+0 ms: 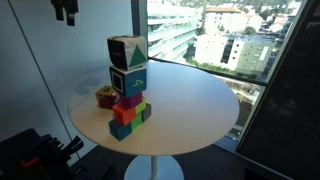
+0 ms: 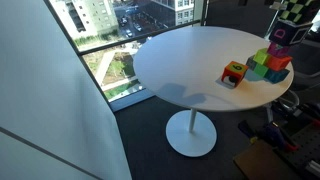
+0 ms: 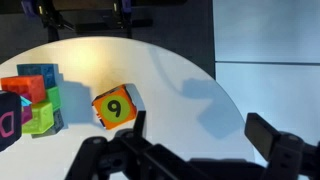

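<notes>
High over the white table, my gripper stands open, its two dark fingers far apart and nothing between them. In exterior view 1 the gripper point(image 1: 65, 12) hangs at the upper left, well above and left of the blocks. An orange block point(image 3: 115, 107) with a green face and a black 9 lies on the table, left of the gripper in the wrist view. Beside it rises a stack of coloured blocks, including a teal block point(image 1: 120, 130) at the base and a patterned cube point(image 1: 128, 51) on top. In the wrist view, a dark cube point(image 3: 10, 118) covers part of the stack.
The round white table point(image 1: 195, 95) is bare across its middle and far side. Its curved edge passes close to the stack and the orange block. A large window point(image 1: 215, 38) stands behind it, with dark floor point(image 2: 150, 150) around the table leg.
</notes>
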